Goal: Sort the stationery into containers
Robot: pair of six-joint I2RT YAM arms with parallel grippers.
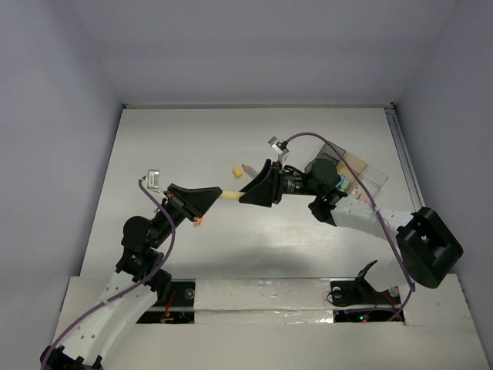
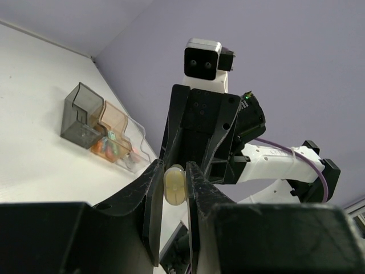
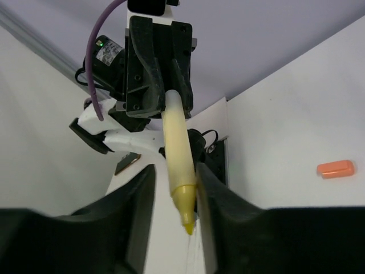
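A yellow marker [image 1: 231,195] bridges the two grippers. My left gripper is shut on one end of it, pointing it rightward. My right gripper has its fingers around the other, tipped end, parted; whether they touch it is unclear in the blurred right wrist view. A small yellow piece [image 1: 237,171] and a pink pencil-like item [image 1: 249,170] lie behind. An orange piece [image 3: 335,169] lies on the table, partly hidden by the left arm from above.
Joined containers, one dark grey [image 2: 80,117], others tan and clear [image 2: 134,148], stand at the right, with small coloured items inside. The back and left of the white table are mostly clear. Walls surround the table.
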